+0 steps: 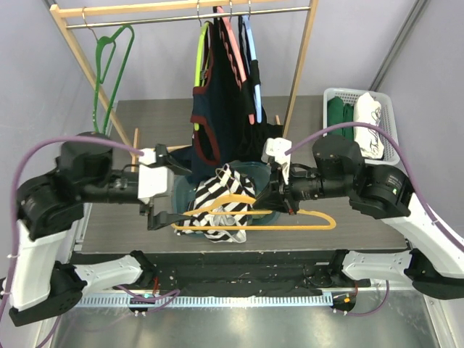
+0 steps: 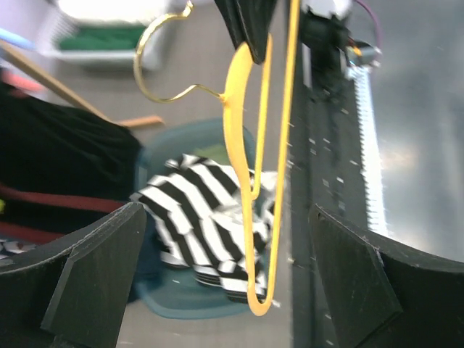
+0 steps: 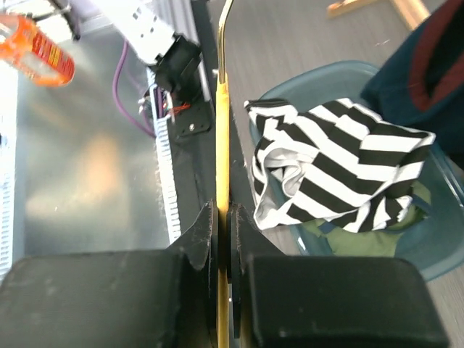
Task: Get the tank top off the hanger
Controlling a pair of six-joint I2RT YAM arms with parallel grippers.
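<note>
A yellow hanger [image 1: 312,227] with a metal hook, bare of clothing, is held by my right gripper [image 1: 277,203], which is shut on it; in the right wrist view it stands upright between the fingers. My left gripper [image 1: 159,214] is open at the hanger's other end, which appears between but beyond its fingers in the left wrist view. A black-and-white striped garment [image 3: 341,163] lies crumpled in the teal tub [image 3: 435,254], over olive cloth.
A rack holds a green hanger [image 1: 98,94] and dark garments [image 1: 217,123] on coloured hangers. A white basket [image 1: 391,152] with folded clothes stands back right. Grey floor is clear between tub and basket.
</note>
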